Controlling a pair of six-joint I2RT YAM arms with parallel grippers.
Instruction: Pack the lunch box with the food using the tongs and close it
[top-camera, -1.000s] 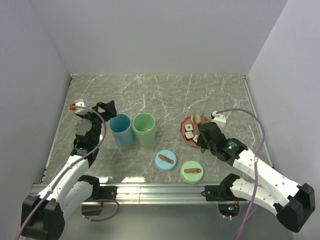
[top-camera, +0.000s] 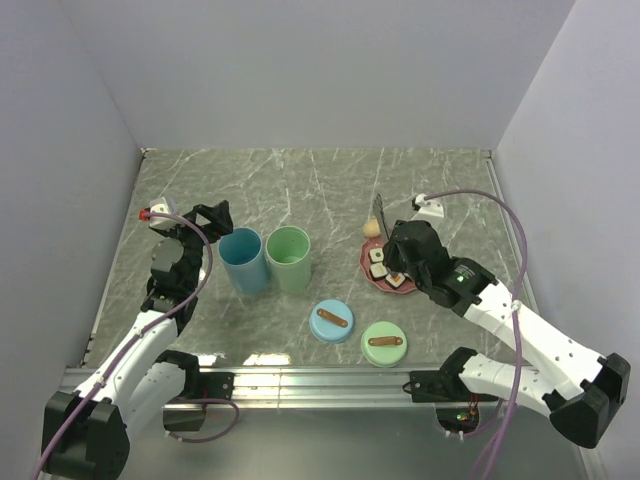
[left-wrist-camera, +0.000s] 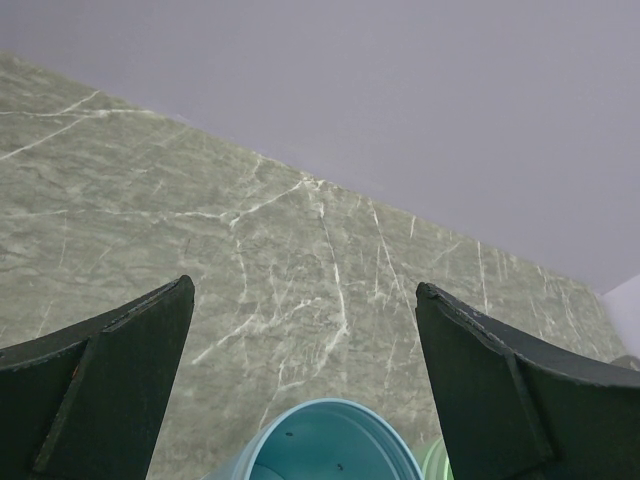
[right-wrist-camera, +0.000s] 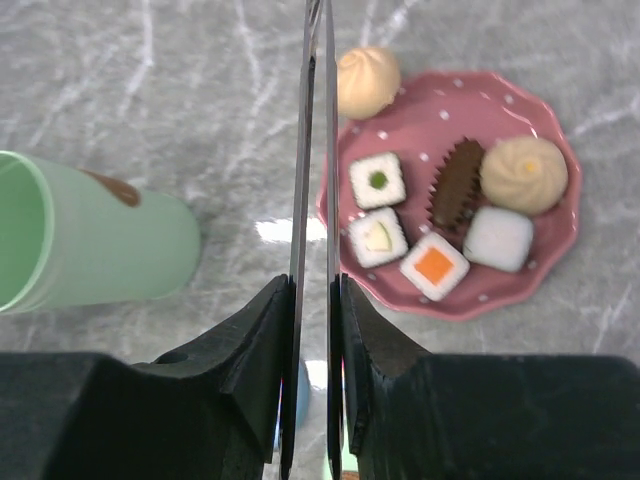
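Observation:
In my right gripper, shut on them, are metal tongs (right-wrist-camera: 302, 160) whose two arms stand close together; their tips are cut off at the top of the right wrist view. A pale bun (right-wrist-camera: 368, 82) sits at the left edge of the pink plate (right-wrist-camera: 465, 92), beside the tongs' right arm. On the plate lie a second bun (right-wrist-camera: 524, 175), a dark brown piece (right-wrist-camera: 457, 185) and several white rice pieces (right-wrist-camera: 377, 237). My left gripper is open and empty behind the blue container (top-camera: 243, 262). To its right stands the green container (top-camera: 289, 258).
A blue lid (top-camera: 331, 334) and a green lid (top-camera: 383, 356), each with a brown handle, lie near the front edge. The table is bare behind the containers and between the green container and the plate.
My right gripper has moved slightly left and the tongs' arms have come together. The pale bun has shifted left to the plate's edge. The left arm has stayed still.

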